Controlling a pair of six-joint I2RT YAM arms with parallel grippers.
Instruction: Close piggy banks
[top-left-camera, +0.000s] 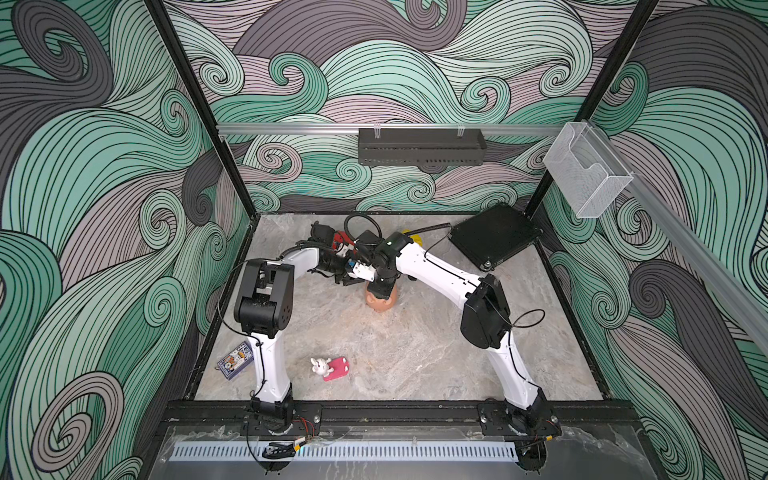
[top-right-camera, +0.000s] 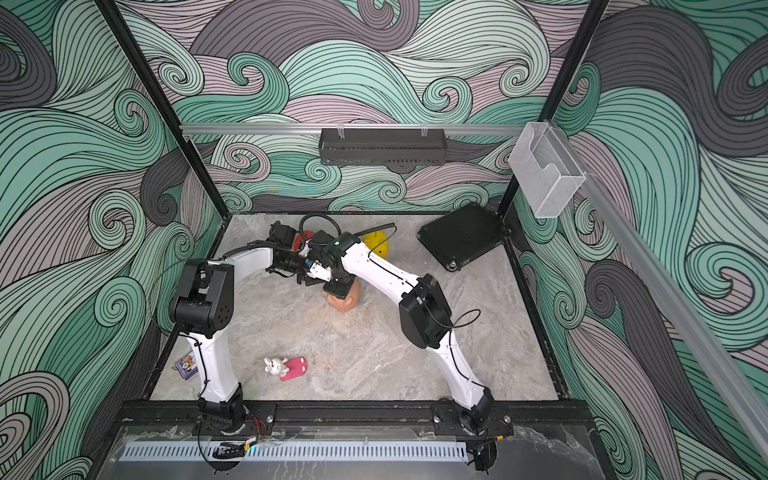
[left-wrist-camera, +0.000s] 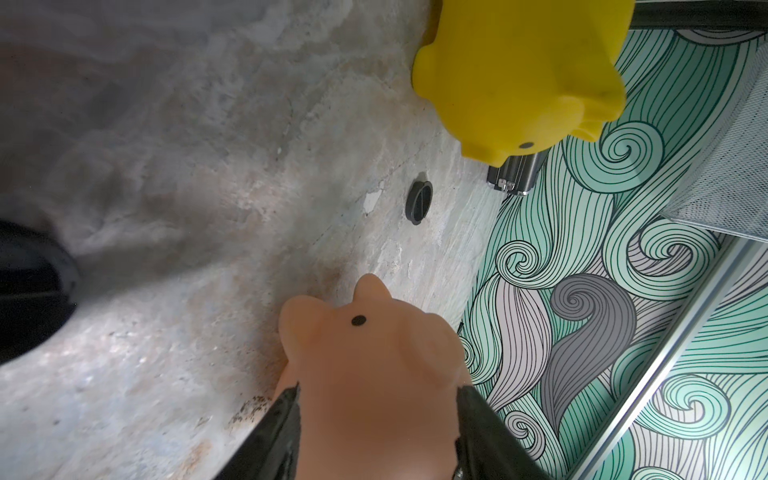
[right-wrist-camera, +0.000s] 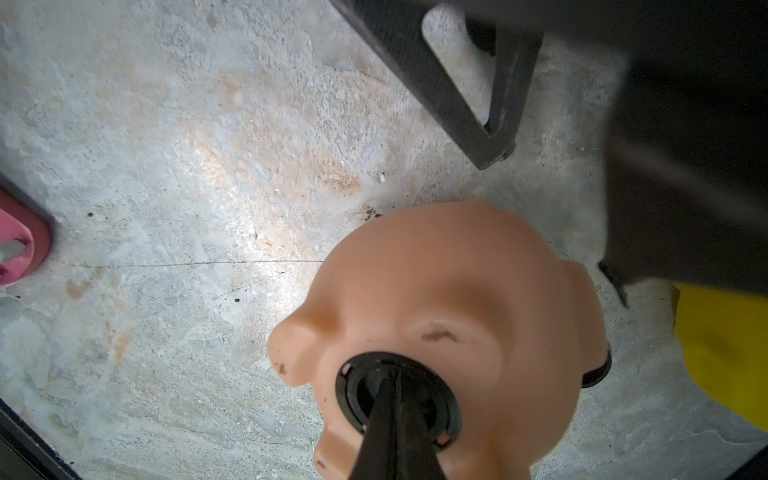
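Observation:
A peach piggy bank (right-wrist-camera: 480, 272) lies with its underside, holding a black ring (right-wrist-camera: 352, 392), facing the right wrist camera. My right gripper is shut, its tips at the middle of that ring; whether a plug sits in the ring cannot be told. In the left wrist view my left gripper is shut on the peach body, one finger on each side. A yellow piggy bank (left-wrist-camera: 520, 72) stands farther back. On the floor between the two banks lies a small black round cap (left-wrist-camera: 418, 200).
A red object (top-right-camera: 301, 241) sits behind the grippers, partly hidden by the arms. At the back right is a black case (top-left-camera: 496, 236). A pink item with a white figure (top-left-camera: 332, 368) and a small box (top-left-camera: 234, 360) lie near the front left. Front centre and right floor are clear.

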